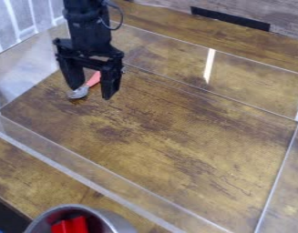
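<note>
My black gripper (91,76) hangs at the upper left of the wooden tray, pointing down, with its two fingers spread apart and open. A spoon-like utensil with a silver head (78,92) and a pink-red handle (97,78) lies on the wood just under and behind the gripper, partly hidden by it. Whether the fingers touch it I cannot tell.
Clear plastic walls (78,167) bound the wooden surface (176,136), whose middle and right are empty. A metal bowl (107,222) holding red objects (68,225) sits at the bottom, outside the walls, beside a blue item at the lower left corner.
</note>
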